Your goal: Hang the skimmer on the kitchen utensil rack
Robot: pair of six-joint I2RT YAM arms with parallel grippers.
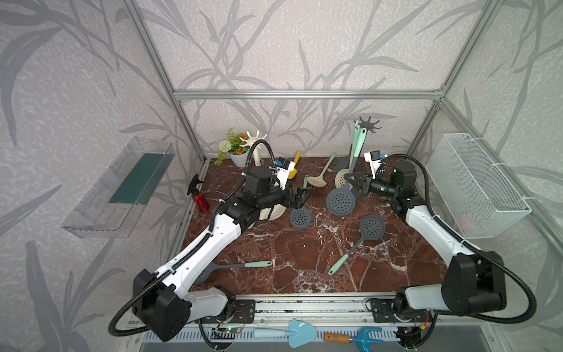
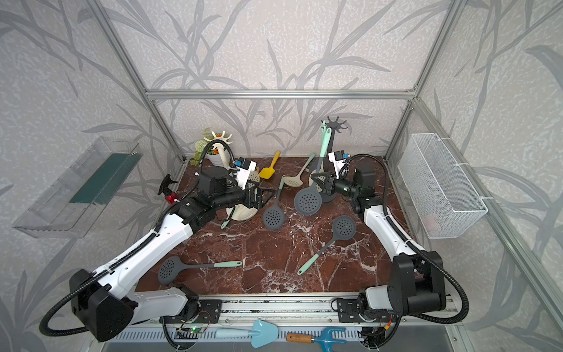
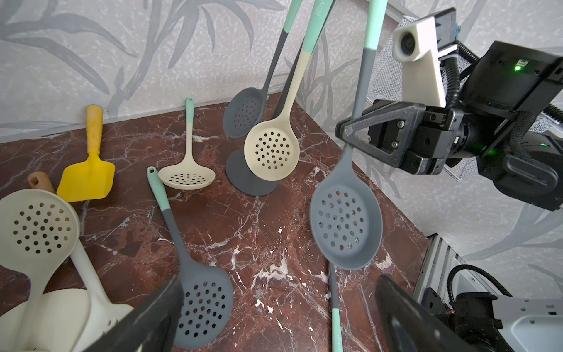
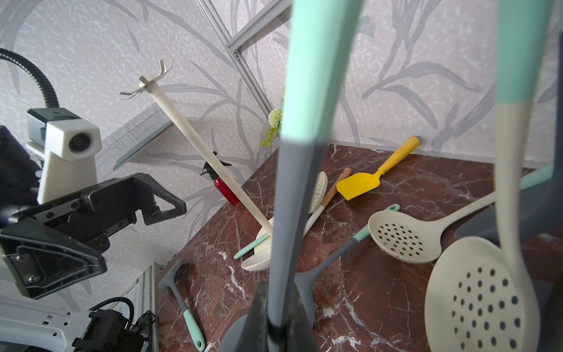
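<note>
My right gripper is shut on the thin grey shaft of a grey skimmer (image 3: 344,223), which hangs upright with its perforated bowl below and mint handle (image 1: 360,140) above. Behind stands the grey utensil rack, its hooks (image 1: 368,123) level with the handle tops and its round base (image 3: 252,176) on the table. A cream skimmer (image 3: 271,146) and another grey skimmer (image 3: 242,111) hang there. In the left wrist view the handle's top is cut off. My left gripper (image 1: 302,196) is open and empty over the table's middle-left.
A cream rack (image 4: 199,140) stands at the back left beside a flower pot (image 1: 239,159). Loose on the table lie a yellow turner (image 3: 88,176), a cream ladle (image 3: 187,174) and several grey skimmers. The front middle of the table (image 1: 299,264) is clear.
</note>
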